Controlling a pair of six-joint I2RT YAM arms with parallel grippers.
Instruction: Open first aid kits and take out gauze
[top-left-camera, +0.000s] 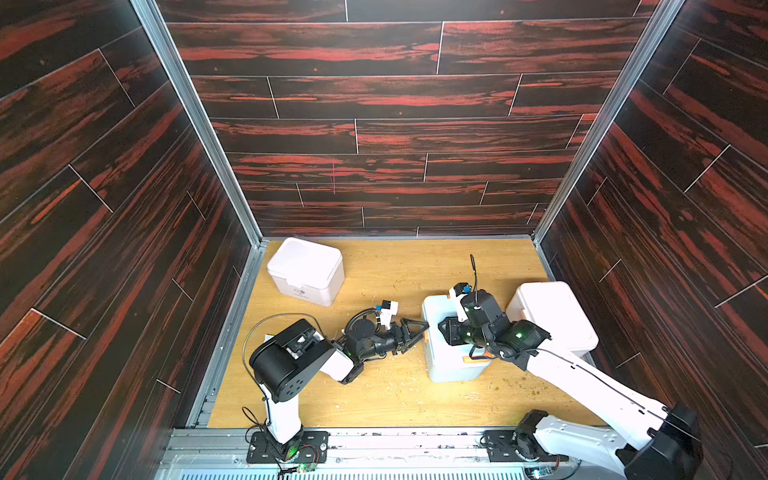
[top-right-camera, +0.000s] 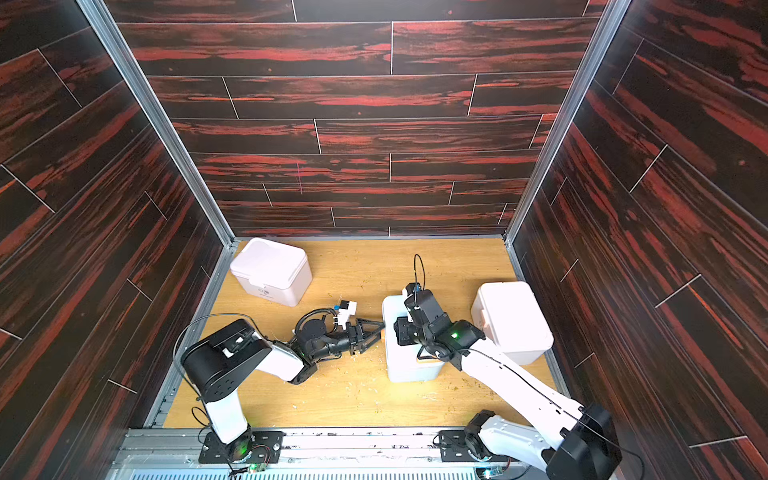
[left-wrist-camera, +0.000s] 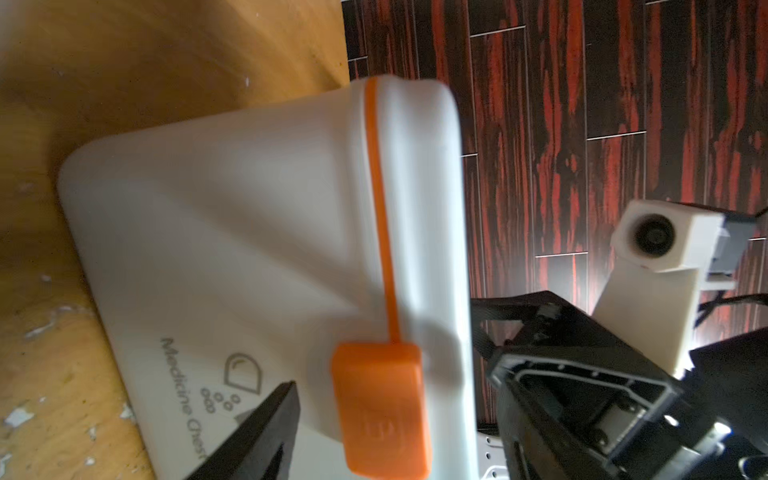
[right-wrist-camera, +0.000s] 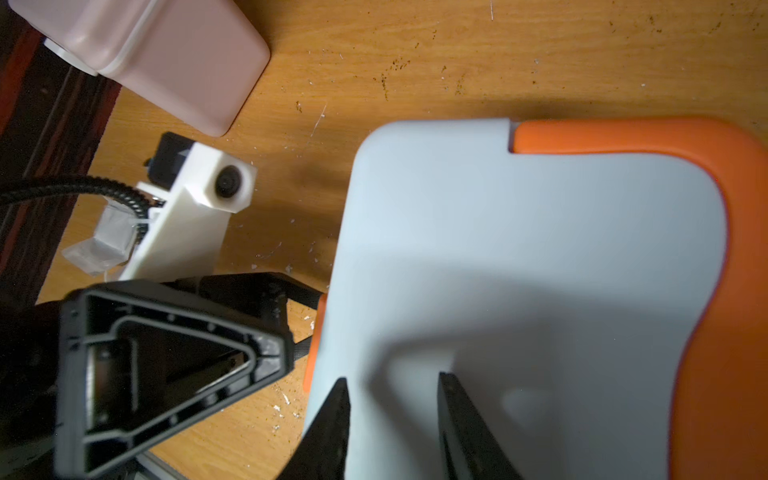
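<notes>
A white first aid kit (top-left-camera: 456, 369) with a closed lid stands between my arms, its orange latch (left-wrist-camera: 382, 409) facing left and an orange handle (right-wrist-camera: 724, 336) on top. Part open, the fingers of my left gripper lie to either side of the latch in the left wrist view, with no visible grip on it. Over the pale lid (right-wrist-camera: 520, 208) is my right gripper. Its fingertips are a narrow gap apart, and only lid shows between them; whether they pinch anything is hidden. No gauze is in view.
A pinkish-white box (top-left-camera: 306, 268) stands at the back left, and another white box (top-left-camera: 553, 316) at the right, close to my right arm. Bare wooden table (top-left-camera: 384, 268) lies behind and in front of the kit.
</notes>
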